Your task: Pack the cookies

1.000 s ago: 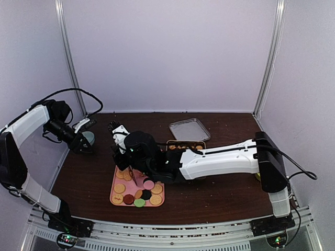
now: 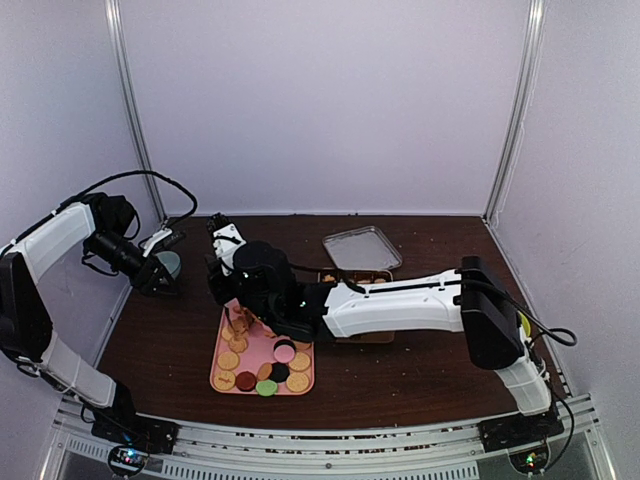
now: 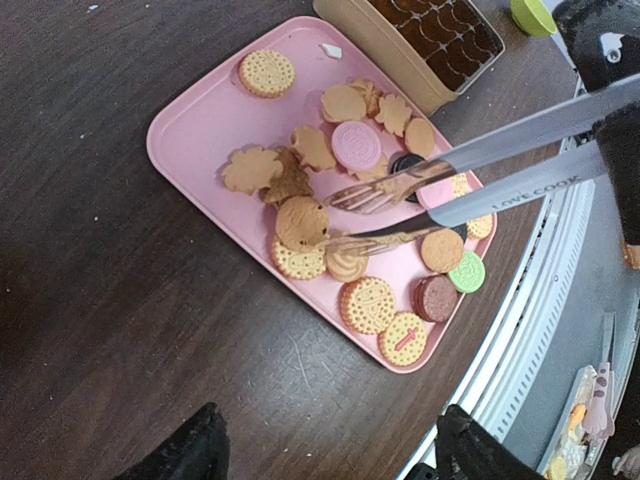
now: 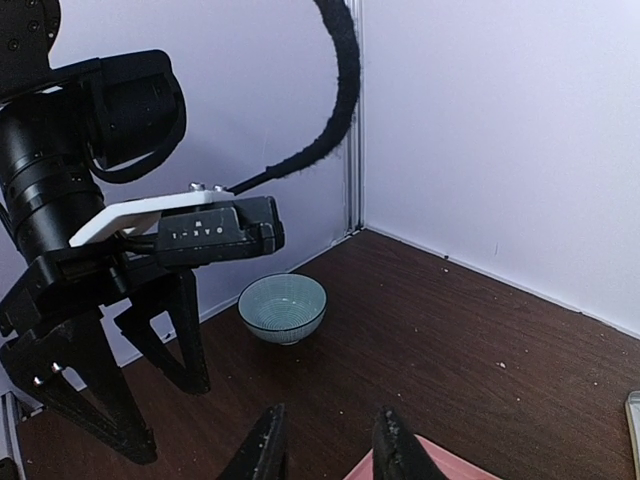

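Note:
A pink tray [image 3: 190, 150] of mixed cookies [image 3: 368, 304] lies at the front centre. My right gripper [image 2: 222, 262] is over it; in the left wrist view, metal tongs [image 3: 515, 190] marked LOVE COOK reach from the right arm to the cookies, their tips around a brown round cookie [image 3: 301, 223] and its neighbours. Whether they grip one is unclear. My left gripper stands open at the left, empty, clear of the tray. A brown compartment box [image 3: 445, 75] sits beside the tray, partly hidden by the right arm in the top view.
A metal tray [image 2: 362, 248] lies at the back right, a pale bowl [image 4: 282, 310] at the left, a lime bowl [image 3: 532, 16] on the right. The right arm spans the middle of the table; the front right is clear.
The right arm shifted slightly left over the pink tray. The left arm has stayed still.

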